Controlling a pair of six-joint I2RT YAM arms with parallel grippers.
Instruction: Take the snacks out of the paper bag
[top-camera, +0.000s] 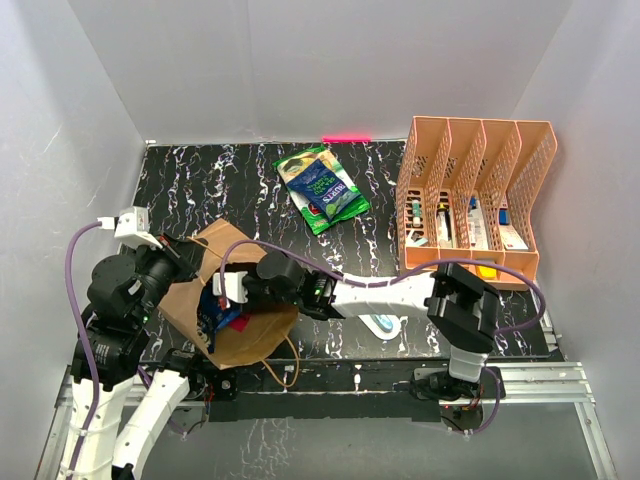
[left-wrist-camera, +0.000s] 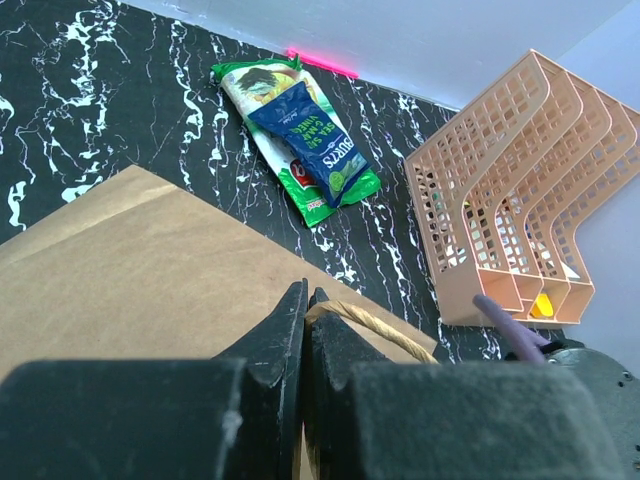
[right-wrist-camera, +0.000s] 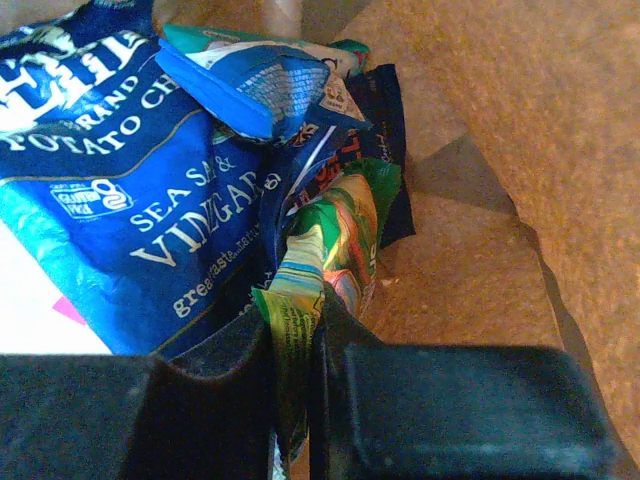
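Note:
A brown paper bag lies with its mouth facing right, and its side fills much of the left wrist view. My left gripper is shut on the bag's twisted handle. At the mouth of the bag is my right gripper, shut on the edge of a green and yellow snack packet. A blue sea salt and vinegar chip bag lies beside that packet. Behind them show a smaller blue packet and a dark packet.
Two snack packs, a blue one on a green one, lie on the dark table beyond the bag. An orange divided rack stands at the right. Table between them is clear except for a white and blue item.

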